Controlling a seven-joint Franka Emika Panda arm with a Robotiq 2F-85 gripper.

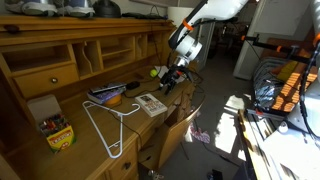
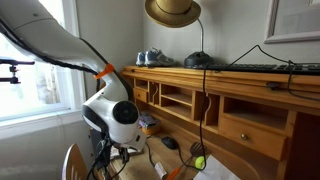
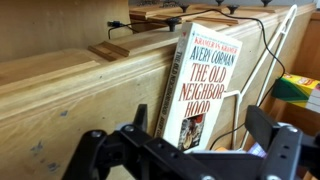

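A pale paperback book [image 1: 150, 104] lies flat near the front edge of the wooden desk. Its cover, reading "The Old Neighborhood", faces up in the wrist view, where the book [image 3: 210, 75] appears ahead of and between the fingers. Open and empty, my gripper stays apart from the book. From outside, the gripper [image 1: 170, 85] is to the right of the book, beside the desk's front edge. Its fingers are too small there to make out.
Left of the book lie a white hanger [image 1: 113, 130] and a dark item with an orange bowl [image 1: 112, 98]. A colourful box [image 1: 57, 135] stands farther left. Drawers and shelves [image 1: 50, 75] line the back. A wooden chair back juts below the desk edge.
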